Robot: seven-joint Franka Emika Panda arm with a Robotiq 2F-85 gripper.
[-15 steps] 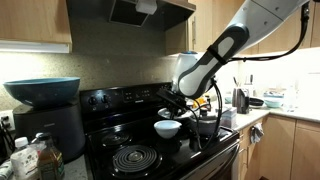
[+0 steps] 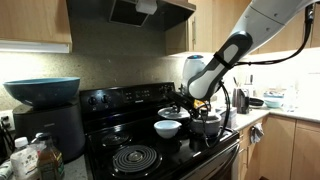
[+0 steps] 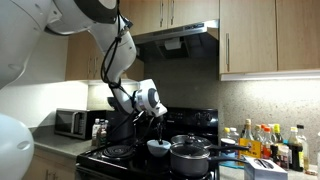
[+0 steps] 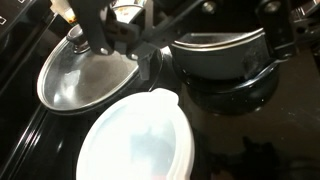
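Note:
A white bowl sits on the black stove top, and its pale round shape fills the lower middle of the wrist view. My gripper is above and close to the bowl in exterior view 2. Its dark fingers show along the top edge of the wrist view, spread apart and open, with no object held between them. Beyond the bowl lies a glass lid with a dark knob. A dark pot stands to the right of the lid, partly behind the gripper.
Exterior view 2 shows the large pot beside the bowl, and several bottles on the right counter. A coil burner at the front left is bare. Above hangs the range hood.
In exterior view 1 the arm's wrist has shifted slightly to the right, and the gripper has moved with it. The bowl stays where it was.

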